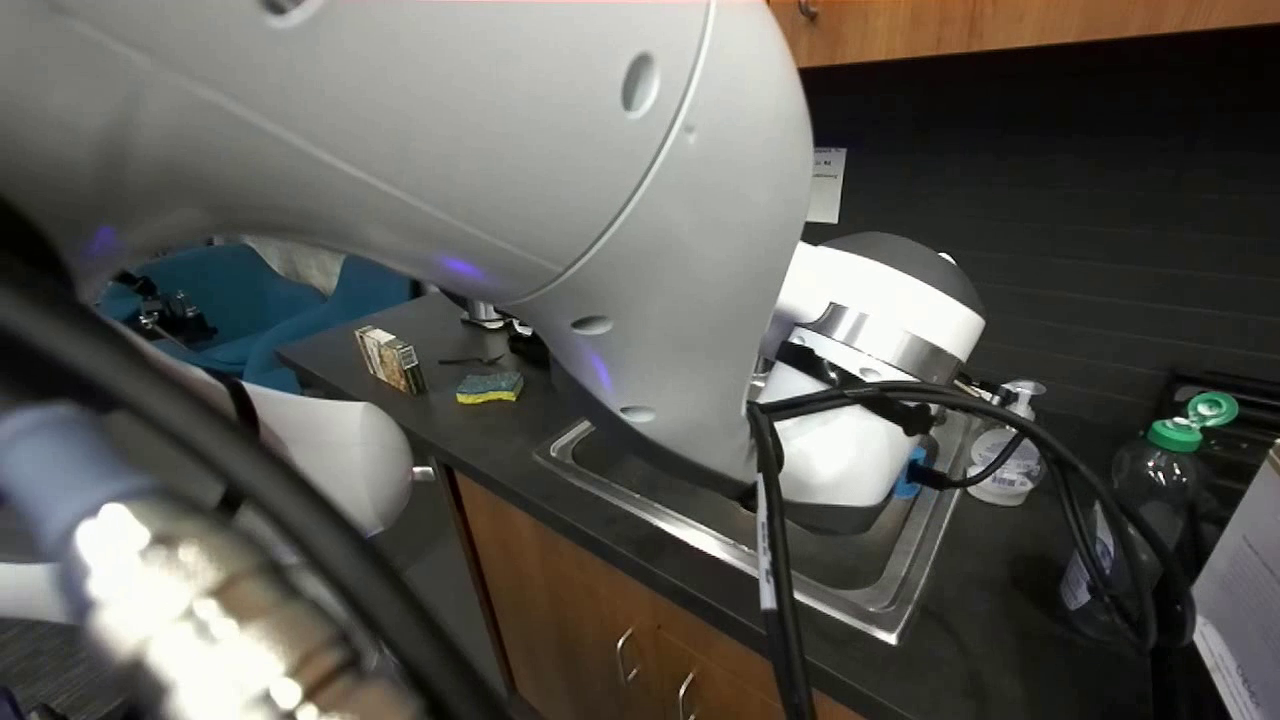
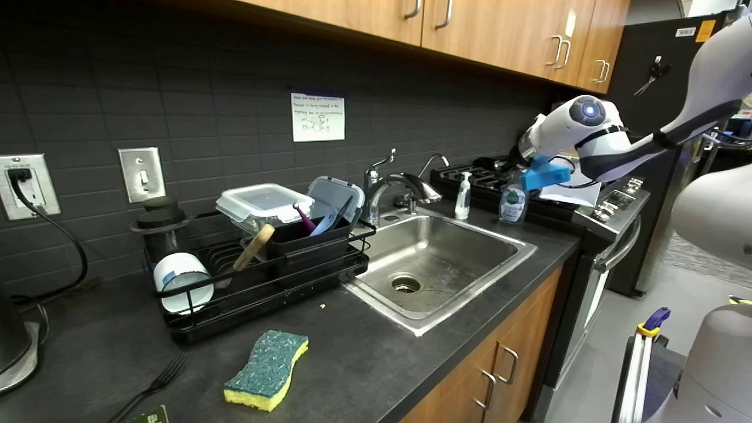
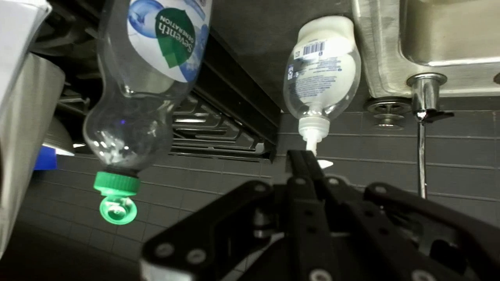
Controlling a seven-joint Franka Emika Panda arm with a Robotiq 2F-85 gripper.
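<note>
In the wrist view my gripper is shut, its black fingers side by side with nothing showing between them. Just beyond the fingertips is the white nozzle of a clear pump soap bottle (image 3: 322, 75); whether they touch I cannot tell. That pump bottle (image 2: 462, 197) stands upright at the sink's right end in exterior view 2. A clear dish soap bottle (image 3: 136, 117) with an open green cap is to the left in the wrist view. The same dish soap bottle (image 2: 512, 203) stands beside the stove, close to my arm's blue wrist part (image 2: 546, 174).
The steel sink (image 2: 479, 301) appears empty. Left of it stands a loaded black dish rack (image 2: 282, 282), with a sponge (image 2: 266, 370) and a fork (image 2: 156, 383) in front. A faucet (image 2: 395, 184) rises behind the sink, and cabinets (image 2: 486, 28) hang above.
</note>
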